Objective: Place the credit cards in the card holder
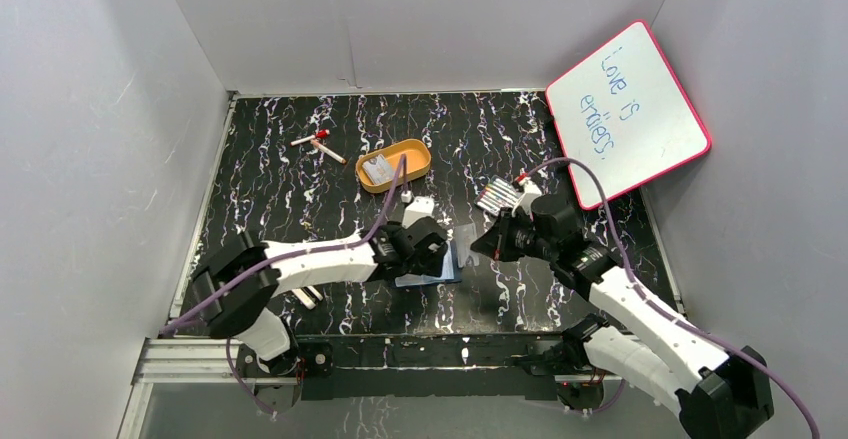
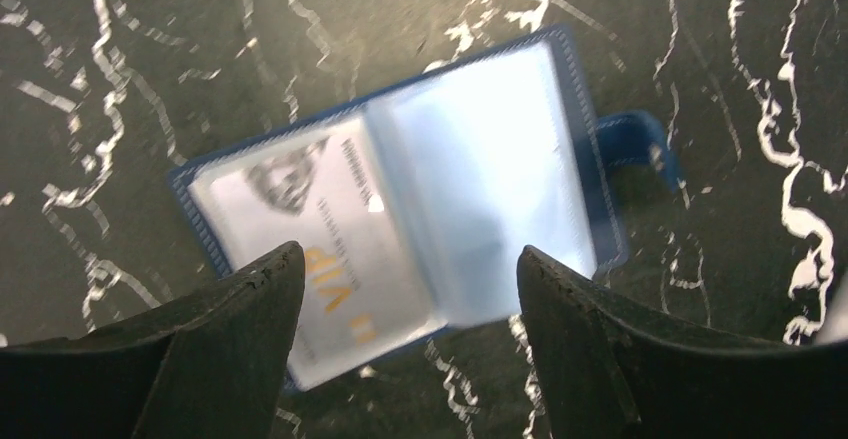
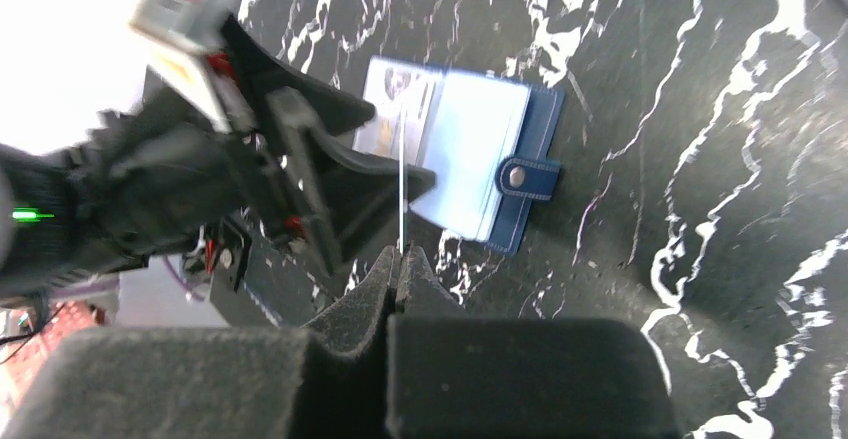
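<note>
An open dark-blue card holder (image 2: pixel 600 204) lies flat, a white VIP card (image 2: pixel 320 259) in its left sleeve, its right sleeve (image 2: pixel 485 174) pale. My left gripper hovers just over it, open, nothing between its fingers; it hides much of the holder in the top view. My right gripper is shut on a thin card (image 3: pixel 402 174), seen edge-on in the right wrist view and as a pale translucent card (image 1: pixel 467 244) in the top view, just right of the holder.
An orange tray (image 1: pixel 415 164) with cards stands behind the holder. Several markers (image 1: pixel 325 149) lie back left, more pens (image 1: pixel 498 194) behind my right gripper. A whiteboard (image 1: pixel 625 109) leans at the back right. Bare table lies at the back middle.
</note>
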